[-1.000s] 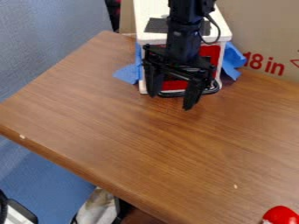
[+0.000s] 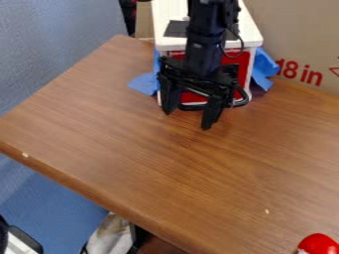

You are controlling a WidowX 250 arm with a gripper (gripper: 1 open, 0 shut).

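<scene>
My black gripper (image 2: 189, 113) hangs at the top centre of the camera view, pointing down at the wooden table (image 2: 159, 179), in front of a white box with a red front and a black handle. Its two fingers stand apart, open, with nothing visible between them.
Blue tape (image 2: 143, 81) lies either side of the box. A cardboard panel (image 2: 299, 40) stands at the back right. A red object (image 2: 316, 245) sits at the bottom right corner. The table's left edge borders blue padding. The middle of the table is clear.
My gripper has shifted slightly left over the last second, mostly earlier in that span. Nothing else has visibly moved.
</scene>
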